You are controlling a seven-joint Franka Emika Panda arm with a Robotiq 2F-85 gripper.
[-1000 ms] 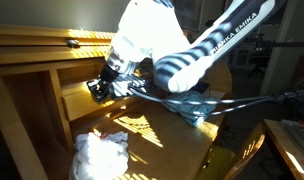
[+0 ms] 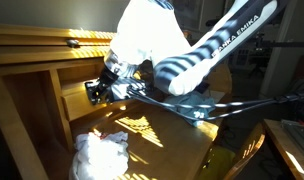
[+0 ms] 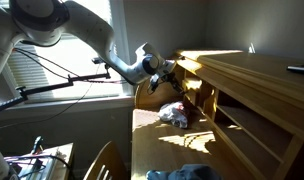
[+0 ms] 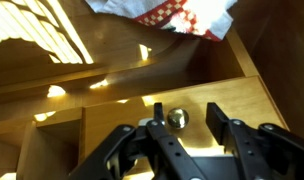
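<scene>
A light wooden drawer front (image 4: 97,122) with a small round metal knob (image 4: 178,118) fills the lower middle of the wrist view. My gripper is partly open, its two dark fingers standing apart on either side of the knob. Whether they touch it cannot be told. In exterior view 1 the gripper (image 2: 98,91) is at the shelf's drawer (image 2: 76,105), partly covering it; the knob is hidden there. Exterior view 2 shows the gripper (image 3: 173,83) beside the wooden shelf unit (image 3: 237,82).
A white cloth with coloured print (image 2: 100,156) lies on the desktop (image 2: 170,150) near the shelf. A blue-grey cloth (image 3: 188,172) lies farther along the desk. Shelf dividers and an upper ledge (image 3: 242,75) stand close to the gripper. Bare desktop lies between the cloths.
The forearm has shifted slightly to the right in exterior view 1. The gripper remains by the drawer, and both cloths lie where they were.
</scene>
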